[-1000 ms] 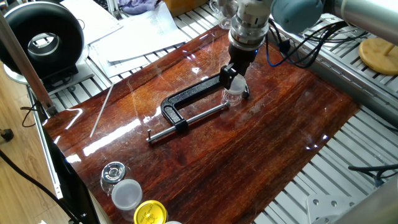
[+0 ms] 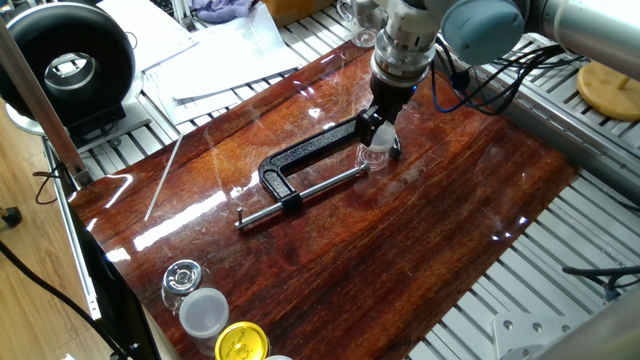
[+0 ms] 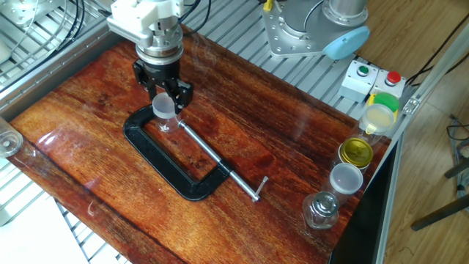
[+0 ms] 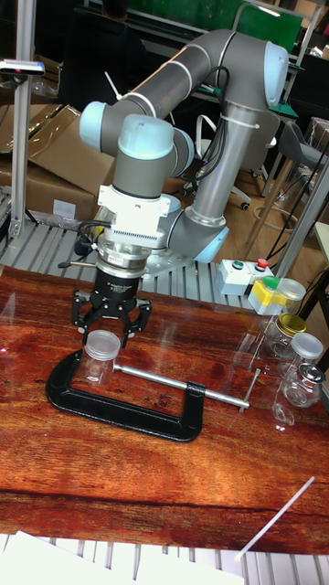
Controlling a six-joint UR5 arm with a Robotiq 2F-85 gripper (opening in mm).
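Observation:
A clear jar with a frosted white lid [image 4: 101, 345] stands upright within the open end of a black C-clamp [image 4: 126, 413]. The clamp lies flat on the wooden table, and the tip of its silver screw [image 3: 209, 149] reaches the jar's side. Above and close around the lid is my gripper [image 4: 109, 330], pointing down. Its black fingers [image 4: 144, 317] are spread apart in the third exterior view, and the jar is not visibly clasped. In the first exterior view the gripper partly covers the lid [image 2: 380, 137]; whether any finger touches it cannot be told.
Along one table edge stand several jars, among them a gold-lidded jar [image 3: 357, 152], a white-lidded jar [image 3: 346, 178] and a silver-topped jar [image 3: 322, 207]. A clear container [image 3: 9, 141] is at the opposite side. Much of the wooden table [image 2: 440, 220] is bare.
My gripper and wrist have shifted slightly right in the first exterior view since one second ago. The jar and clamp have not moved.

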